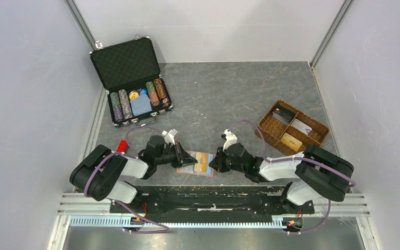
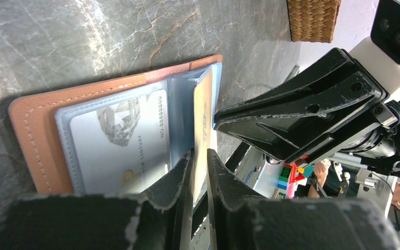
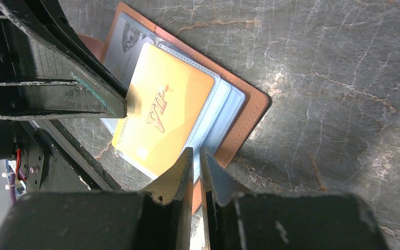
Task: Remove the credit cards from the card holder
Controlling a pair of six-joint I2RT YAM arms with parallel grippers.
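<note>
The card holder [image 2: 36, 122], brown leather with bluish clear sleeves, lies spread on the table between my grippers. A gold VIP card sits on one raised sleeve leaf, seen nearly edge-on in the left wrist view. My left gripper is narrowly open, its fingertips straddling the gold card's edge. On the opposite side my right gripper is shut on the bluish sleeve edges. A whitish card with a diamond picture [image 2: 125, 138] rests in another sleeve. How far the gold card sits inside its sleeve is hard to tell.
A wicker basket [image 1: 271, 133] at the right has compartments with several cards. At the back left stands an open poker-chip case [image 1: 125, 62]. A small red object [image 1: 122, 146] lies near the left arm. The table's middle and back are otherwise clear.
</note>
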